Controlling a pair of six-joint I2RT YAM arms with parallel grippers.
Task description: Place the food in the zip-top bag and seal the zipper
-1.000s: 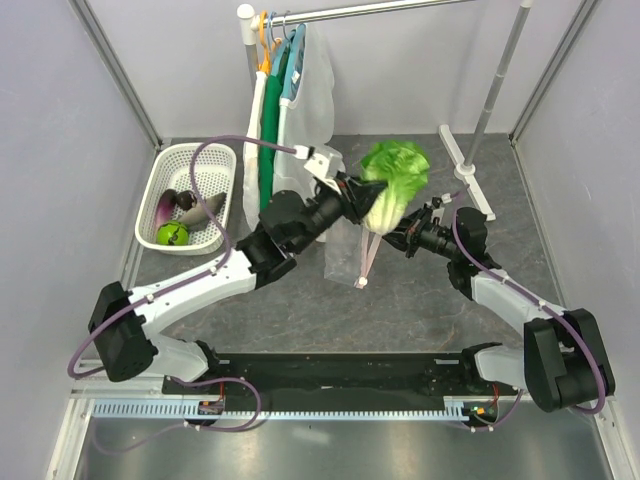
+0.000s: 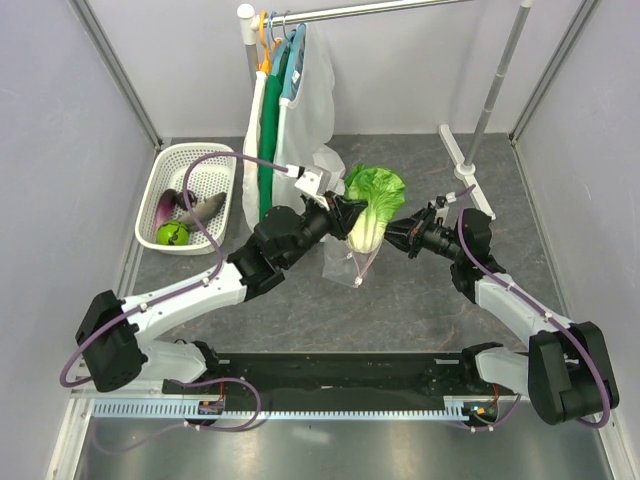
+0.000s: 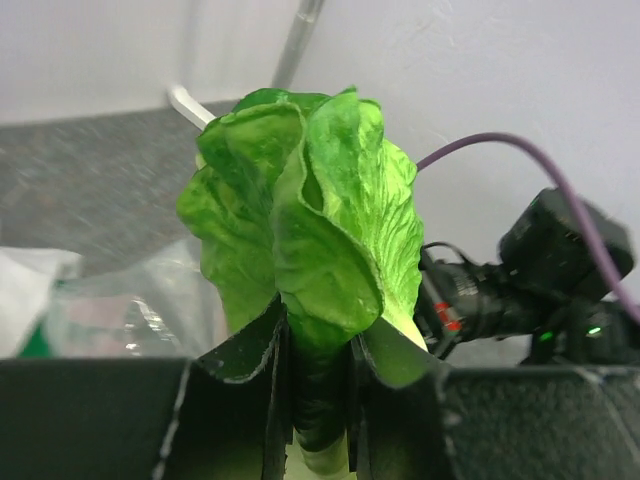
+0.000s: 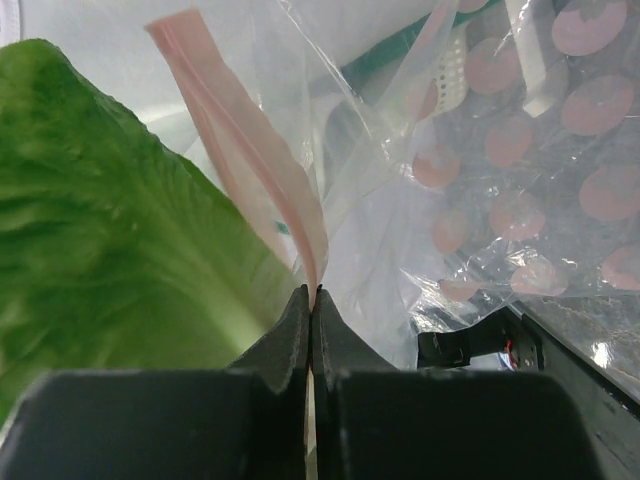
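My left gripper is shut on a green lettuce, which fills the middle of the left wrist view and hangs over the clear zip top bag. My right gripper is beside it on the right, shut at the pink zipper strip of the bag; in the right wrist view the strip runs down between its fingertips. The lettuce leaf lies close left of that strip. Whether any of the lettuce is inside the bag I cannot tell.
A white basket with a green ball-like item and several vegetables stands at the back left. A rack carries hanging garments and bags beside the lettuce. The floor in front and at the back right is mostly clear.
My left gripper and the lettuce have moved leftward since about a second ago. The right gripper has shifted slightly.
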